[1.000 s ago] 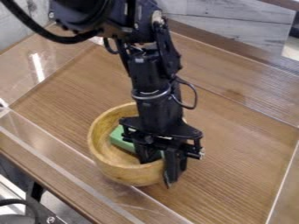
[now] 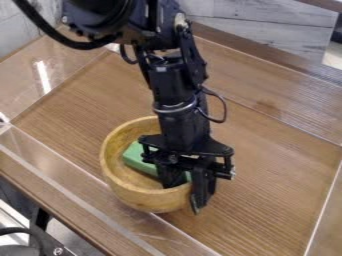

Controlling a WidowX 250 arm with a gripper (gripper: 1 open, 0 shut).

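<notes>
A wooden bowl point(image 2: 123, 172) rests near the front edge of the table, with a green block point(image 2: 138, 158) inside it. My black gripper point(image 2: 190, 186) is down over the bowl's right side, its fingers reaching to the rim. The arm hides much of the block and the bowl's right part, and whether anything is between the fingers cannot be seen.
The wooden tabletop point(image 2: 274, 190) is clear to the right and behind the arm. Pale edging runs along the left front and far right, with cables at the lower left.
The gripper's fingers have shifted very slightly. The bowl and block look unmoved.
</notes>
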